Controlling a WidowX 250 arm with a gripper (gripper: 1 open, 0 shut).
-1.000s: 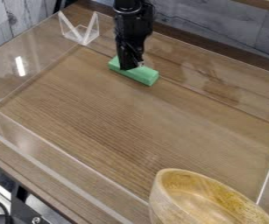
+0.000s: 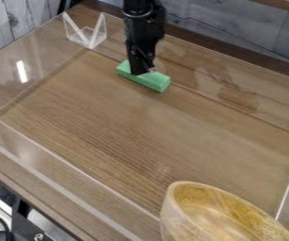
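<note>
A black gripper (image 2: 141,62) on a dark arm reaches down from the top of the camera view. Its tip is at a green rectangular block (image 2: 151,82), over the block's upper left part, on the wooden table (image 2: 121,141). Whether the fingers are open or shut, or touch the block, I cannot tell at this size.
A large yellow bowl (image 2: 219,215) sits at the bottom right. A clear plastic piece (image 2: 87,30) stands at the back left, near the wall. The middle and right of the table are otherwise bare. Dark cables lie beyond the lower-left edge.
</note>
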